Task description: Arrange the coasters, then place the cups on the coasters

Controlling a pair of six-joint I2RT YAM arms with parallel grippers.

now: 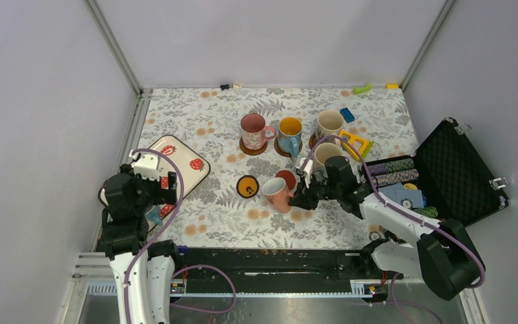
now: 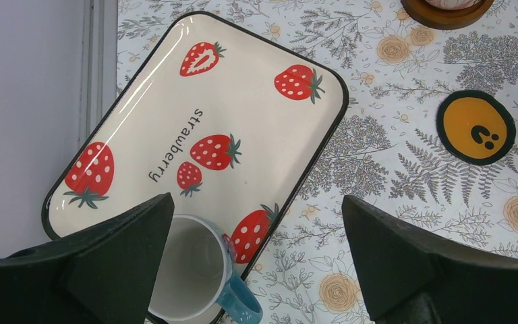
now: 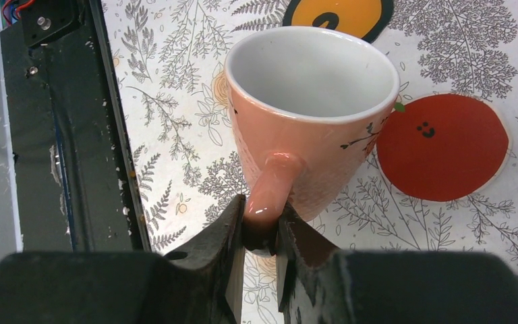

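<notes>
In the right wrist view a pink cup has its handle between the closed fingers of my right gripper. Seen from above, the pink cup is at the middle front of the table, between two bare coasters. One is the red round coaster, just behind it and uncovered. The yellow coaster with a dark rim lies to its left. Whether the cup's base touches the cloth is hard to tell. My left gripper is open above the strawberry tray, nothing held.
On the strawberry tray stands a white cup with a blue handle. Behind are a dark pink mug, a blue mug and cream cups. An open case is at right. The front-left cloth is clear.
</notes>
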